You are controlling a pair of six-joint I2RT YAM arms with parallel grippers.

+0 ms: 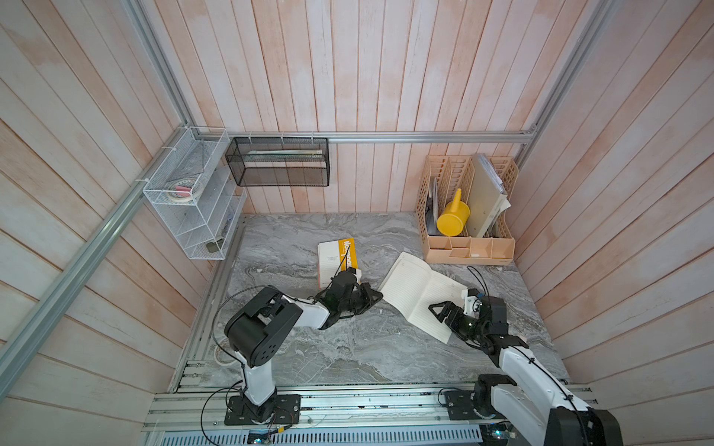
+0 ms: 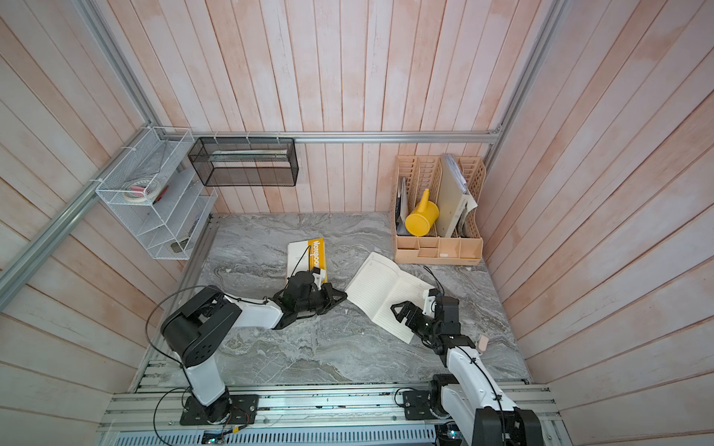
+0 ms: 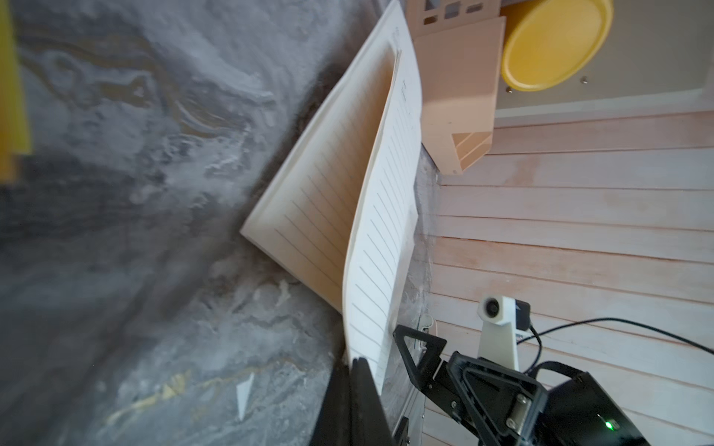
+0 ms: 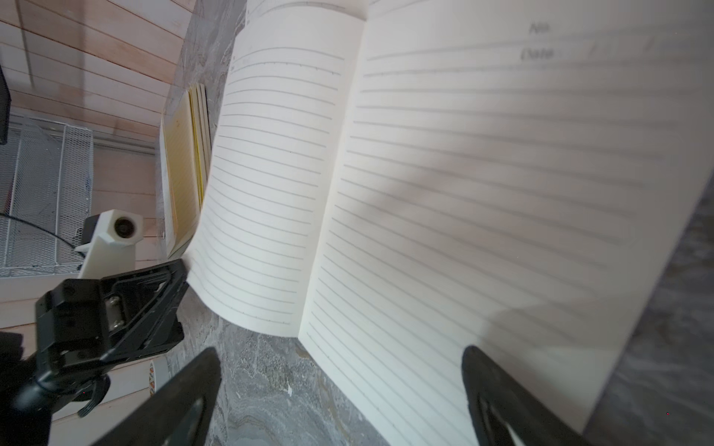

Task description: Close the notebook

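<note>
The notebook [image 1: 407, 286] lies open on the grey marbled table, its lined pages facing up. At its left edge my left gripper is shut on the corner of a raised sheaf of pages [image 3: 386, 245]. Beneath that sheaf, further lined pages [image 3: 312, 230] lie low by the table, with a wedge-shaped gap between. My right gripper is open over the lower part of the right-hand page [image 4: 476, 186], its fingers [image 4: 487, 379] apart with nothing gripped. Whether those fingers touch the paper I cannot tell.
A yellow-and-white book [image 1: 336, 256] lies just behind the left gripper. The beige organizer [image 1: 470, 251], holding a yellow watering can [image 1: 452, 220] and folders, stands behind the notebook. Bare table [image 1: 379, 353] lies in front.
</note>
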